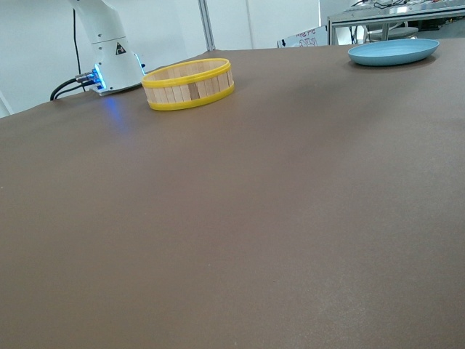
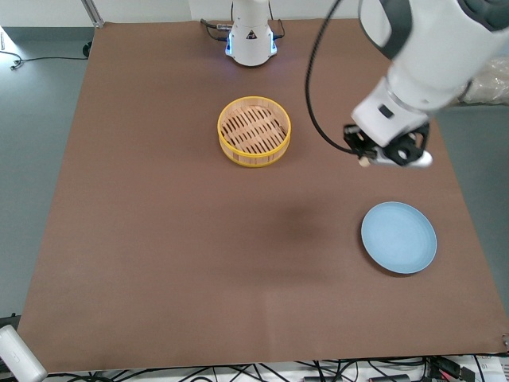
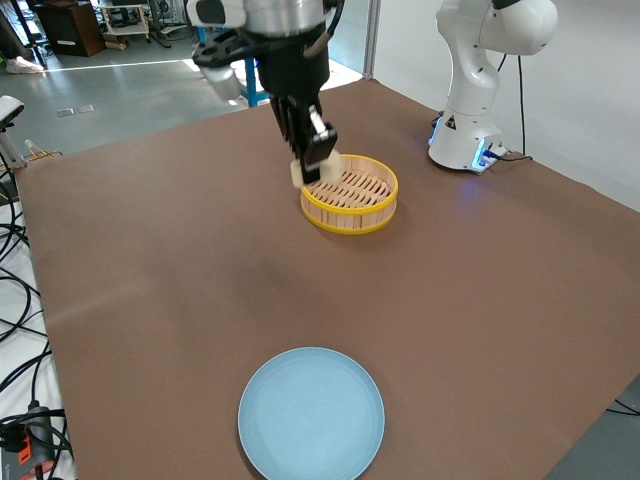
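Note:
A round bamboo steamer basket with yellow rims [image 2: 254,130] sits on the brown table, also seen in the top view [image 1: 189,91] and right view [image 3: 349,205]. A light blue plate [image 2: 398,237] lies nearer the front right, empty. My gripper [image 2: 364,161] hangs from the white arm above the table, right of the basket and behind the plate; in the right view it [image 3: 315,172] appears in front of the basket. Pale fingertips show, but whether they are open or shut is unclear.
The base of my white robot arm [image 3: 470,120] stands at the table's back edge. The brown table [image 2: 199,263] is clear across its middle and left. Cables [image 3: 30,365] run along one edge outside the table top.

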